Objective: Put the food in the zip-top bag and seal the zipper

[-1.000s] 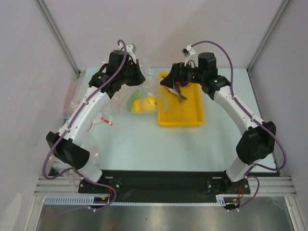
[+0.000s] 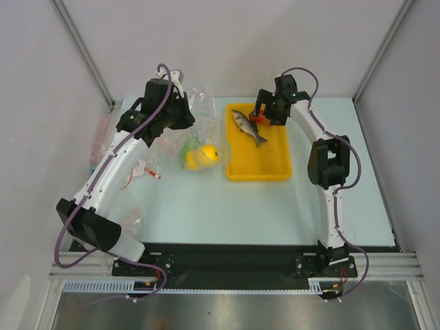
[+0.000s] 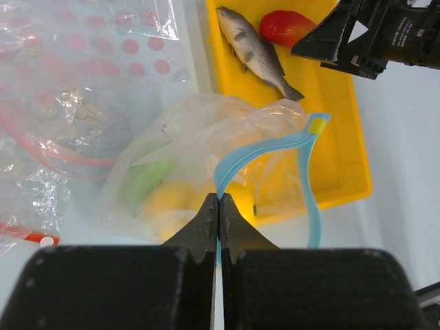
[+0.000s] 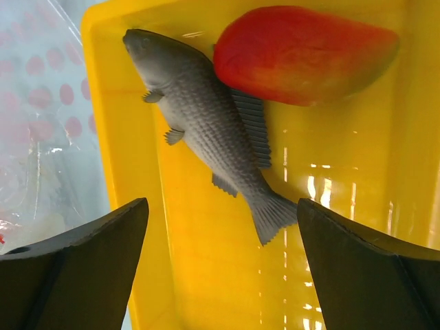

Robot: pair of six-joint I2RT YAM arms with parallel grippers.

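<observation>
The clear zip top bag (image 3: 206, 117) hangs with its mouth spread, and its blue zip rim (image 3: 271, 143) runs into the tips of my left gripper, which is shut on it. Inside the bag, blurred by the film, are a yellow food item (image 2: 202, 157) and a green one (image 3: 146, 177). My right gripper (image 2: 271, 117) is open over the yellow tray (image 2: 258, 177), nothing between its fingers. Below it in the right wrist view lie a grey fish (image 4: 213, 124) and a red mango (image 4: 302, 55), the mango beside the fish's back.
More clear bags with red dots (image 3: 103, 45) lie flat left of the held bag. A red-orange slider strip (image 3: 24, 234) is near them. The tray's front half is empty, and the table's front and right are clear.
My right gripper has swung from beside the bag's mouth to over the mango in the tray, coming lower. The left gripper has shifted slightly left and down with the bag.
</observation>
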